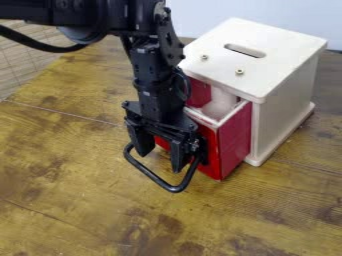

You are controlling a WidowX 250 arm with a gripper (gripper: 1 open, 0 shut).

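A black robot arm reaches down from the top to my gripper (163,150), which is at the front of a small white cabinet (281,75) with a red open drawer (230,140). A black bar loop (167,184) hangs low in front of the drawer beside the gripper. A pale object (221,104) shows inside the drawer. The gripper's fingers are dark against the dark bar, so whether they are shut on it is unclear.
The wooden floor (74,200) is clear at the front and left. A white wall stands at the back right, and a pale mat lies at the upper left.
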